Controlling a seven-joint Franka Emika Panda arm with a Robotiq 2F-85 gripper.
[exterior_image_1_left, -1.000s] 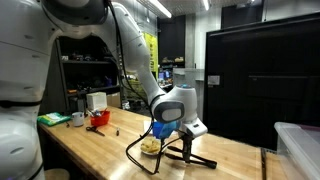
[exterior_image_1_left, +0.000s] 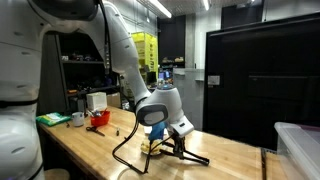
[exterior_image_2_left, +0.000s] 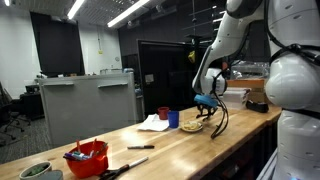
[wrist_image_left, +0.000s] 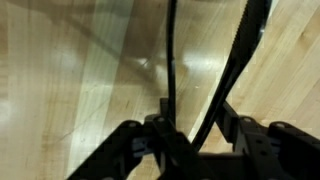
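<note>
Low over the table, my gripper hangs above bare wood on the right side. Two dark strips, one thin strip (wrist_image_left: 171, 55) and one wider strip (wrist_image_left: 243, 48), run out from between its fingers in the wrist view; whether they are held or part of the gripper I cannot tell. A long black piece (exterior_image_1_left: 190, 156) shows low by the gripper in exterior view 1. Close by is a plate (exterior_image_2_left: 190, 127) with something yellowish on it, partly hidden by the arm in exterior view 1. A blue cup (exterior_image_2_left: 173, 119) stands behind the plate.
A red basket (exterior_image_2_left: 86, 158) with several items sits at the table's other end. Dark tools (exterior_image_2_left: 125, 167) lie near it. A red cup (exterior_image_2_left: 163, 113) and a white cloth (exterior_image_2_left: 152, 124) are beyond the plate. A cable (exterior_image_2_left: 222, 124) loops beside the wrist.
In exterior view 1 my arm and gripper have shifted left toward the plate, now covering more of it. The black piece beside the gripper appears slightly further left too.
</note>
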